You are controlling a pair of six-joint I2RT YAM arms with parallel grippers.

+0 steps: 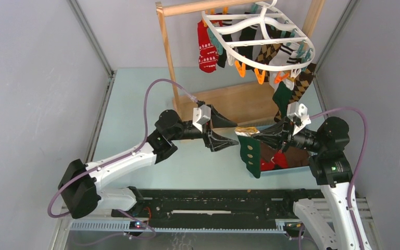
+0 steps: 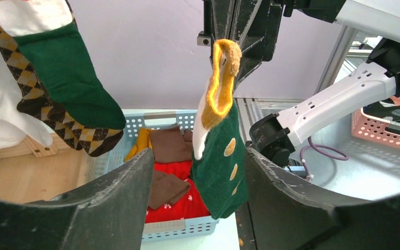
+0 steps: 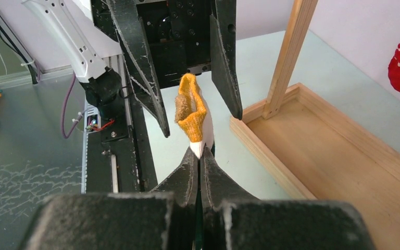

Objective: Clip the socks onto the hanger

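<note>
A green sock (image 1: 250, 154) with a white band and yellow cuff (image 2: 223, 83) dangles from my right gripper (image 1: 255, 136), which is shut on it just below the cuff. In the right wrist view the white band (image 3: 202, 136) is pinched between the fingertips. My left gripper (image 1: 235, 135) is open just left of the cuff, its fingers (image 3: 226, 67) apart with nothing held between them. The white hanger (image 1: 271, 41) is at the top right, with several socks hanging from it. Orange clips (image 1: 261, 76) without socks show along its front edge.
Under the right arm, a blue basket (image 2: 135, 127) contains folded red, brown and yellow socks. A wooden tray (image 1: 239, 104) lies beneath the hanger. Wooden posts (image 1: 167, 54) support the hanger rail. The table's left side (image 1: 130, 104) is clear.
</note>
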